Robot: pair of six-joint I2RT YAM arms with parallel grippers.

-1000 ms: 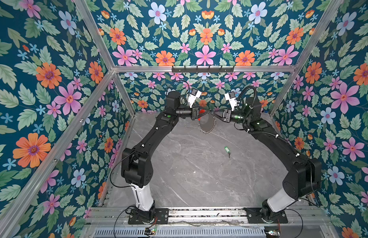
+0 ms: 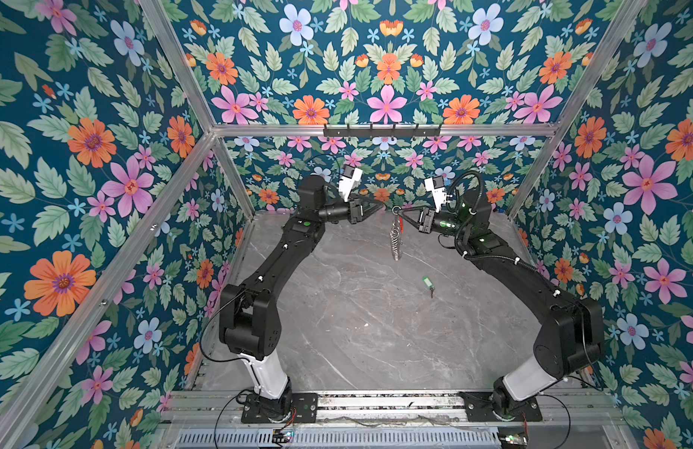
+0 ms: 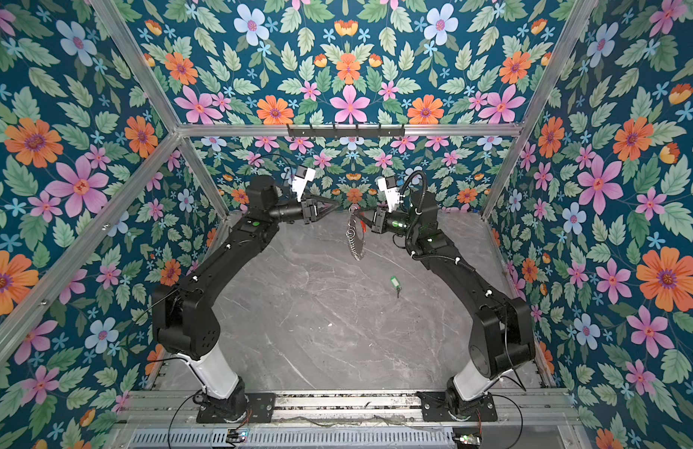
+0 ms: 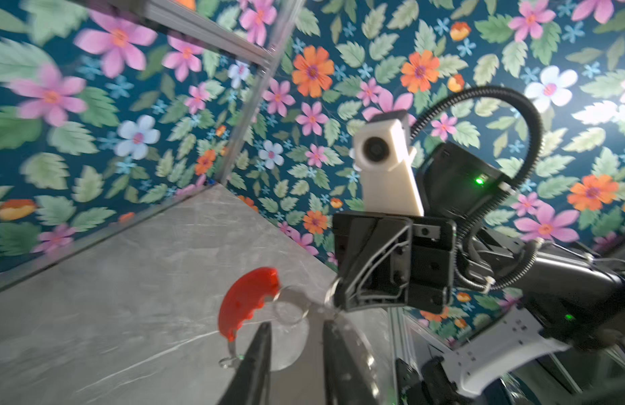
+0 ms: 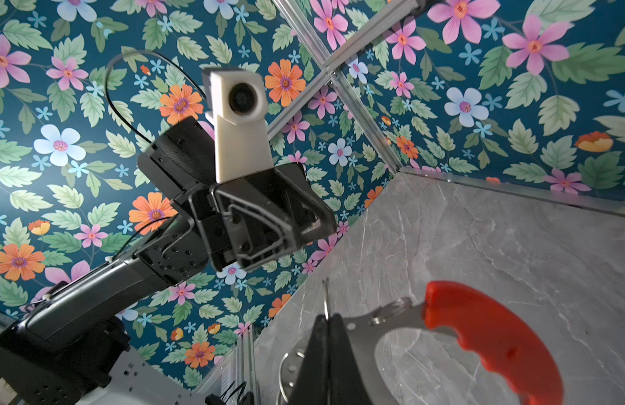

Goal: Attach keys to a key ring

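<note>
A red-handled metal piece [image 5: 491, 337] with a beaded or toothed edge hangs in mid-air at the back of the table; in the top left view its coil-like length [image 2: 395, 243] dangles downward. Above it, a small metal ring [image 2: 396, 210] stands at the tips of my right gripper, which is shut with a thin upright wire between its fingertips. My left gripper is apart from the bundle, a clear gap between its blurred fingers. In the left wrist view the red handle [image 4: 246, 300] shows beyond those fingers. Exactly how the parts are linked is unclear.
A small green-headed item [image 2: 427, 283] with a dark end, perhaps a key, lies on the grey table [image 2: 324, 321] right of centre. Most of the tabletop is bare. Both wrist housings face each other closely at the back.
My left gripper has drawn back leftward from the right one, its fingers now apart. The hanging bundle swung from a wide loop between the grippers to a straight drop under the right one.
</note>
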